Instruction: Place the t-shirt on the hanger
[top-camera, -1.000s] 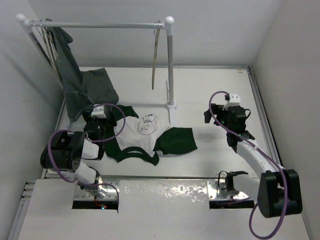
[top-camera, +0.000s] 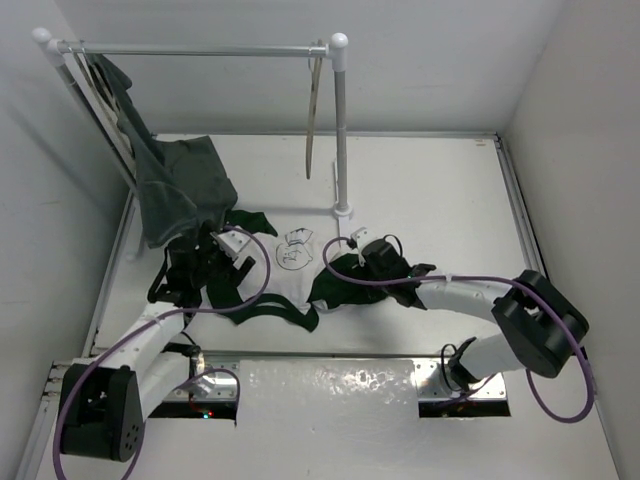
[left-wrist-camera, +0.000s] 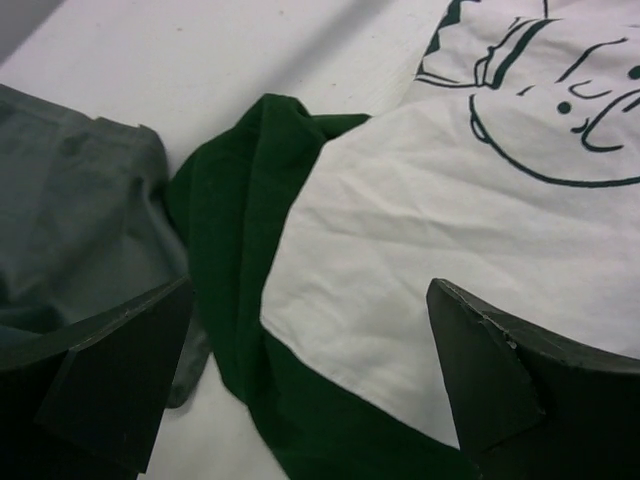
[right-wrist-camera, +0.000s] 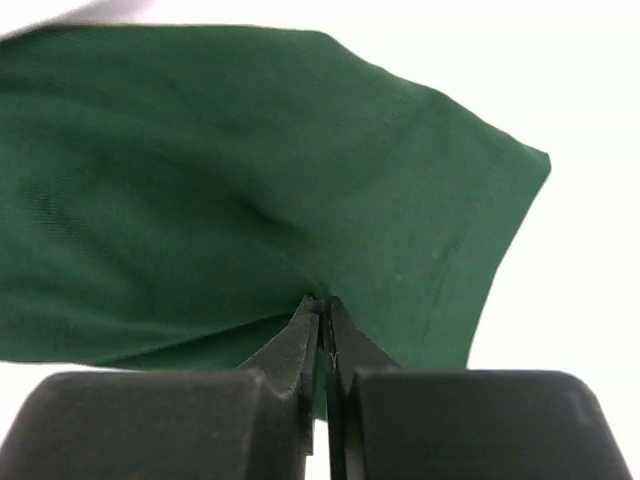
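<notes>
The T-shirt (top-camera: 260, 272), white with green sleeves and a line-drawn face, lies spread on the table under the rack. Its right green sleeve (right-wrist-camera: 300, 180) fills much of the right wrist view. My right gripper is shut, its tips against that sleeve; whether cloth is pinched between them is hard to make out. Over the left green sleeve (left-wrist-camera: 250, 190), my left gripper stands open, with the shirt below its spread fingers. A wooden hanger (top-camera: 312, 120) hangs from the rack's right end, seen nearly edge-on.
The rack (top-camera: 190, 50) spans the back, its right post (top-camera: 341, 140) standing just beyond the shirt. A grey garment (top-camera: 170, 170) hangs at the left and reaches down beside my left gripper. The table's right side (top-camera: 440, 200) is clear.
The right arm has swung left from clear table onto the right sleeve, and its gripper has shut. My left arm has moved its gripper to the right and toward the front. The hanging grey garment has shifted slightly.
</notes>
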